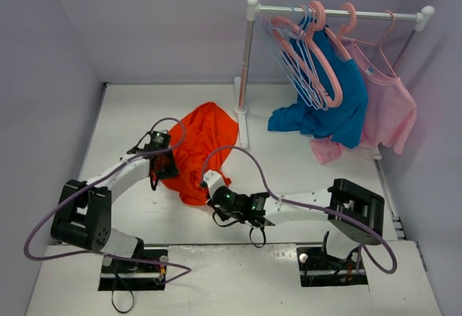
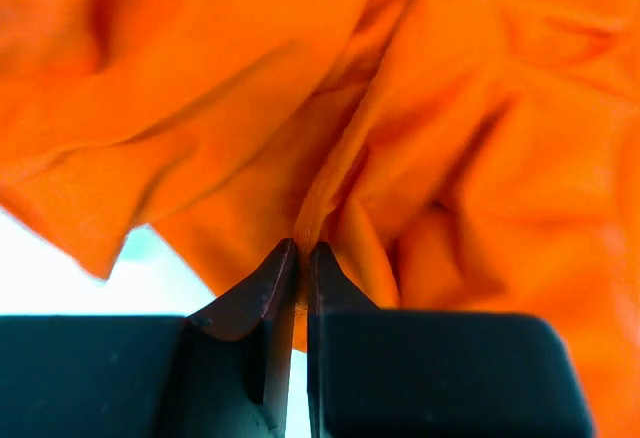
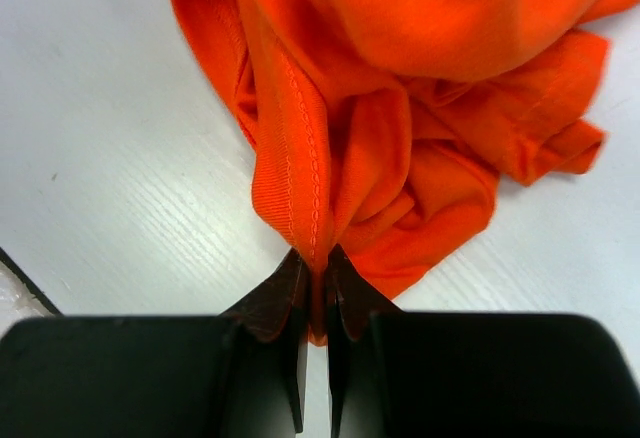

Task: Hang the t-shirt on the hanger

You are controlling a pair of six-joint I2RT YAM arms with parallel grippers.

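Note:
The orange-red t shirt [image 1: 206,132] lies crumpled on the white table, left of the rack. At its left side, my left gripper is shut on a thin fold of the cloth, which runs up from between its tips. My right gripper is shut on a seamed edge of the same shirt [image 3: 300,158] near its front end. Pink hangers [image 1: 333,89] and light blue hangers [image 1: 307,78] hang bunched on the rack's bar, well away from both grippers. From above, the arms hide both fingertips.
The clothes rack [image 1: 361,14] stands at the back right, its post foot [image 1: 242,128] close beside the shirt. A blue garment [image 1: 346,110] and a pink garment [image 1: 390,107] hang from it. Bare table shows at the far left and right of the shirt.

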